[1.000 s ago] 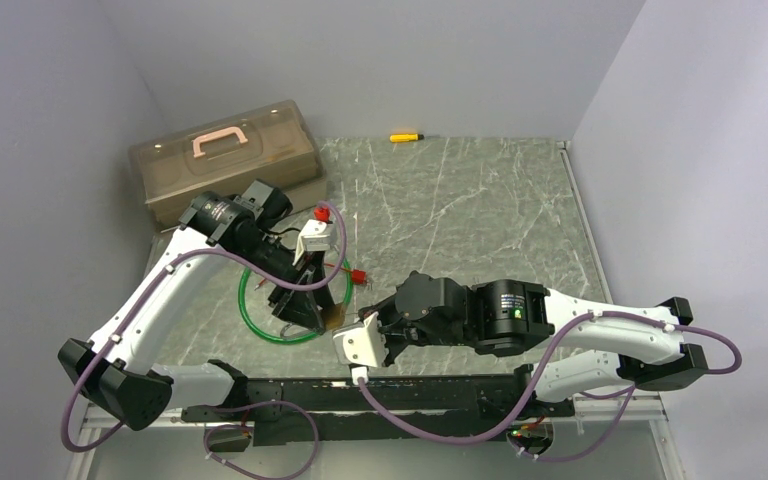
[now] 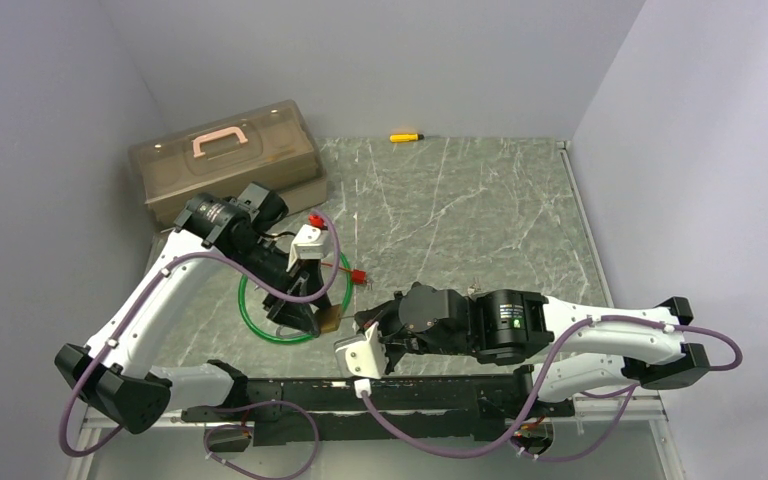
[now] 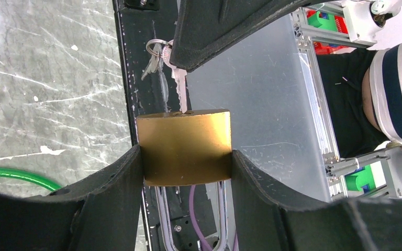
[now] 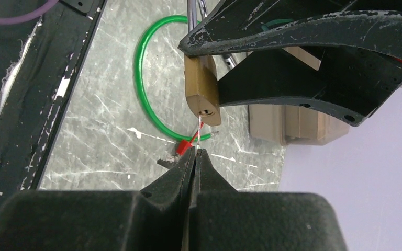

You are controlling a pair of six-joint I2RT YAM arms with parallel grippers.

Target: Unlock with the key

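Observation:
A brass padlock (image 3: 184,147) with a long silver shackle is clamped between the fingers of my left gripper, its keyhole end toward my right gripper. The right gripper is shut on a thin key (image 3: 180,86), which hangs with a ring and another key. In both wrist views the key's tip meets the padlock at its keyhole face; how far it is inside I cannot tell. From above, the two grippers face each other over the table's front left (image 2: 328,320).
A green hose loop (image 2: 243,300) and a red-handled tool (image 2: 358,277) lie beneath. A toolbox (image 2: 230,160) stands back left, a yellow screwdriver (image 2: 405,138) at the back. The back right of the tabletop (image 2: 470,200) is clear.
My left gripper and the padlock have shifted slightly down and left in the top view. The right arm has moved slightly too, a little toward the front.

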